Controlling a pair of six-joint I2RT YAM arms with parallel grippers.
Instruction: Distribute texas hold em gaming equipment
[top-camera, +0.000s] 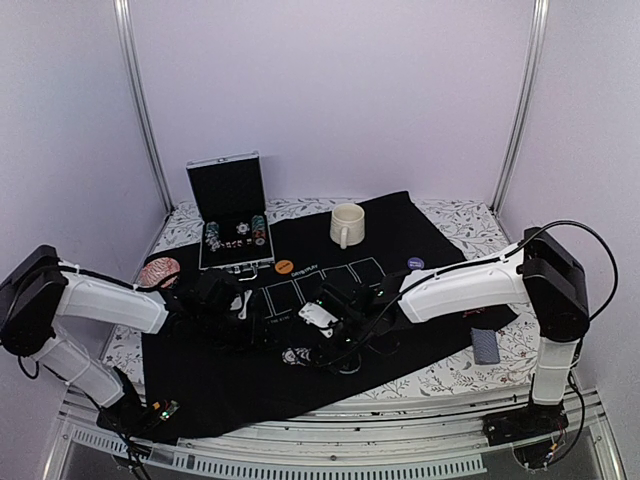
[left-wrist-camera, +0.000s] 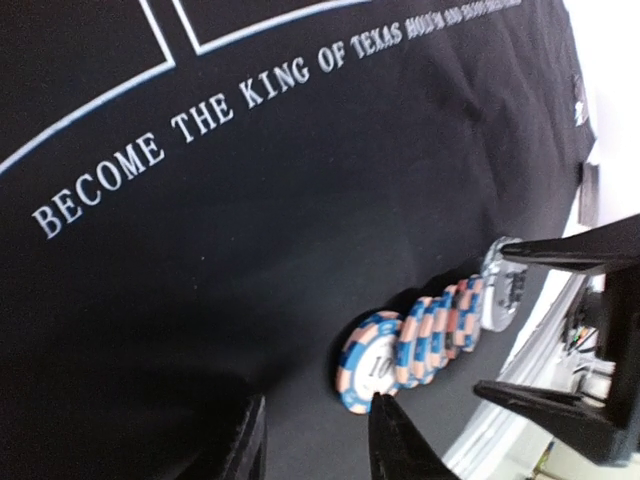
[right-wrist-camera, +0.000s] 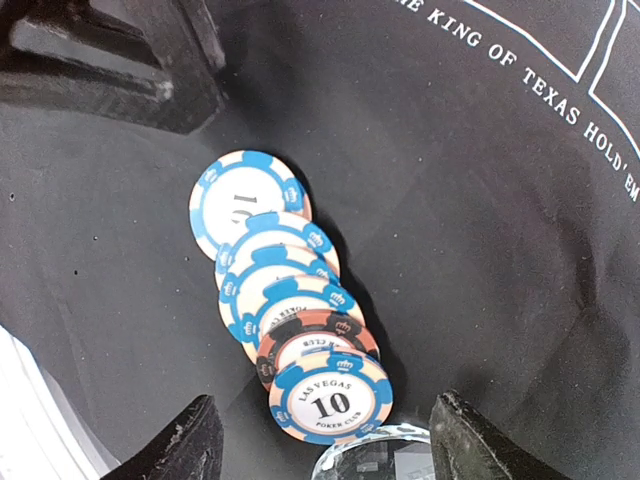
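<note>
A fanned row of poker chips (right-wrist-camera: 300, 290), blue-and-cream with one dark red-brown, lies on the black mat; the top view shows these chips (top-camera: 297, 356) near its front middle. Beside the row's end is a round clear-rimmed disc (right-wrist-camera: 375, 458), partly cut off by the right wrist view's lower edge. My right gripper stands open above this end, its fingers apart on either side, with nothing held. My left gripper is part open and empty, over bare mat to the left of the row.
An open chip case (top-camera: 235, 240) stands at the back left, a cream mug (top-camera: 347, 225) back centre. A patterned red bowl (top-camera: 160, 272) is at far left, a card deck (top-camera: 485, 346) at right. Both grippers are close together; the front-left mat is clear.
</note>
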